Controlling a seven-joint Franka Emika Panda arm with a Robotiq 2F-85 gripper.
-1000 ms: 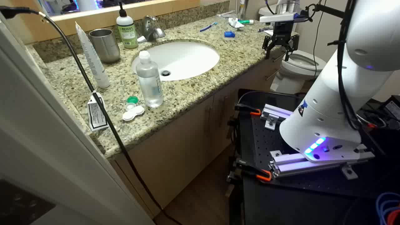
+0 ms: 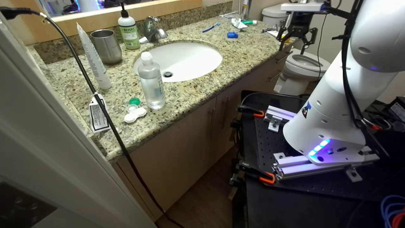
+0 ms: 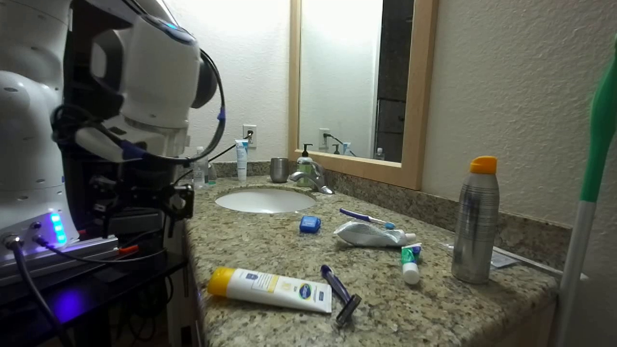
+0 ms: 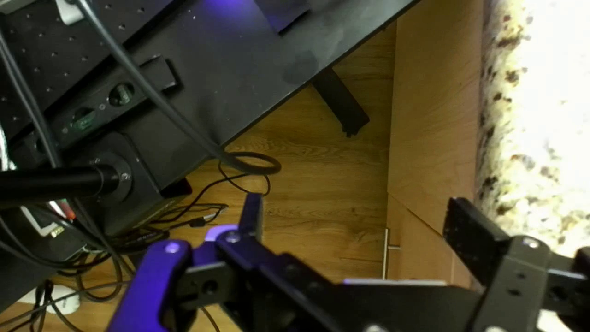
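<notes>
My gripper point(image 2: 292, 47) stands open near the far end of the counter's front edge. In the wrist view, the wide gap between its fingers holds nothing; wooden floor and cabinet front show below. On the counter point(image 3: 254, 248) lie a blue box-shaped item point(image 3: 310, 224), a toothbrush point(image 3: 364, 217), a white crumpled tube point(image 3: 370, 234), a small green-and-white tube point(image 3: 410, 266), a razor point(image 3: 341, 295) and a yellow-capped tube point(image 3: 277, 287). A silver spray can point(image 3: 476, 225) with an orange cap is upright at the right.
Around the sink point(image 2: 186, 62) stand a clear bottle point(image 2: 152, 83), a steel cup point(image 2: 107, 47), a soap bottle point(image 2: 129, 32) and a white upright tube point(image 2: 95, 60). A contact lens case point(image 2: 134, 114) lies nearby. The arm's black table point(image 4: 232, 61) and loose cables are beside the cabinet.
In exterior view 1, my gripper has shifted right and slightly up, farther out from the sink, and its tilt has altered. The counter items shown there have not moved.
</notes>
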